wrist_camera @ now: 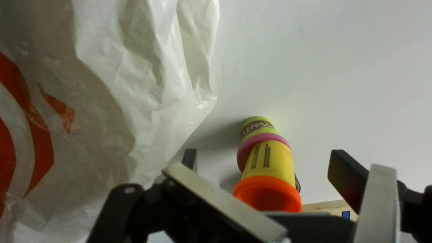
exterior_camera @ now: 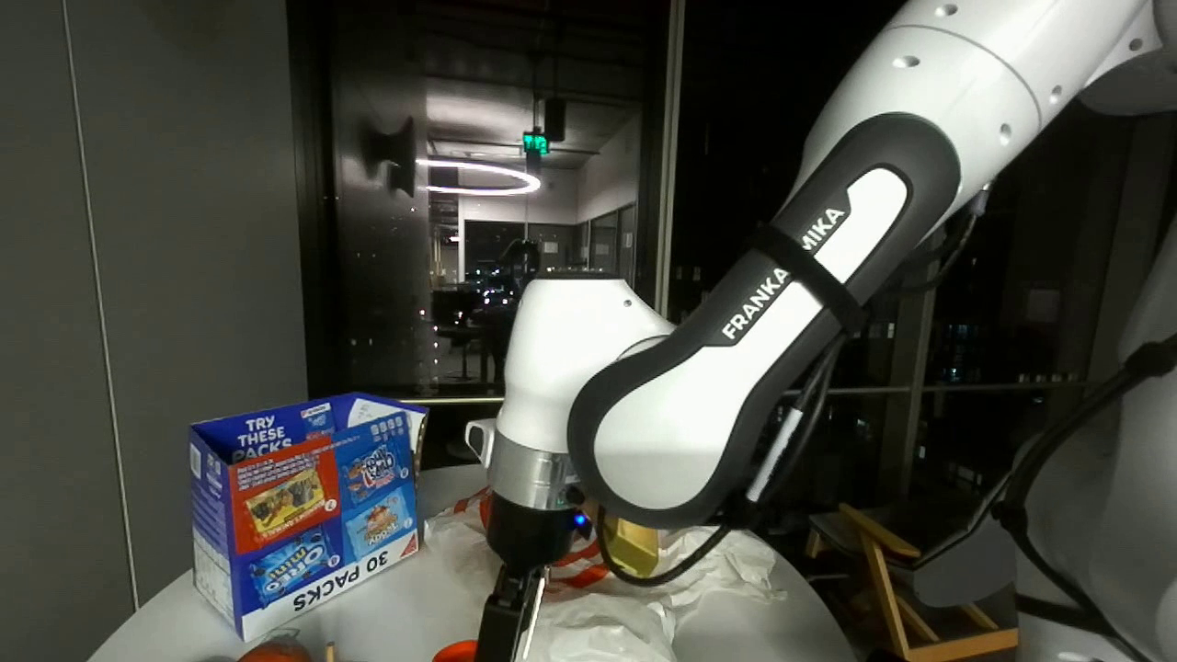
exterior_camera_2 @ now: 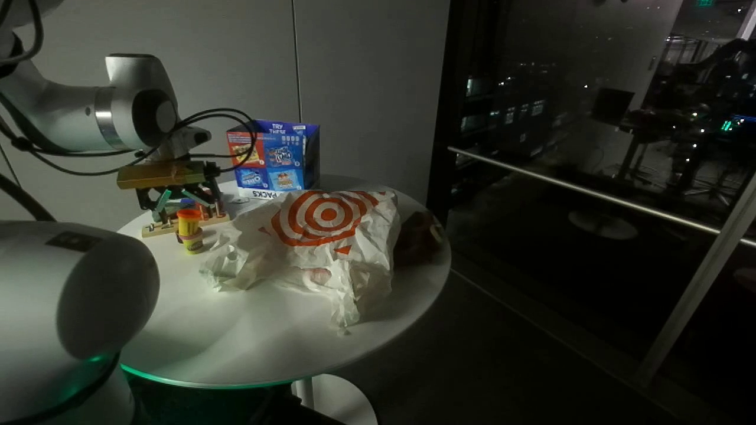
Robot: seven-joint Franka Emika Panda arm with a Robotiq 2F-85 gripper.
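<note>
Two small Play-Doh tubs stand stacked on the round table: a yellow tub with an orange lid (wrist_camera: 269, 166) over another tub with a pink lid (wrist_camera: 259, 131). In the wrist view the stack shows between the fingers of my gripper, which is open and spread to either side of it. From exterior view 2 the gripper (exterior_camera_2: 185, 205) appears right at the orange lid (exterior_camera_2: 189, 213). Exterior view 1 shows only a sliver of that lid (exterior_camera: 454, 652), beside a finger (exterior_camera: 504, 623). Whether the fingers touch the tubs cannot be told.
A crumpled white plastic bag with red rings (exterior_camera_2: 329, 223) lies close beside the tubs. Behind stands an open blue snack box (exterior_camera: 314, 507). A wooden strip (exterior_camera_2: 159, 228) lies by the stack. The table's front part (exterior_camera_2: 212, 333) is clear.
</note>
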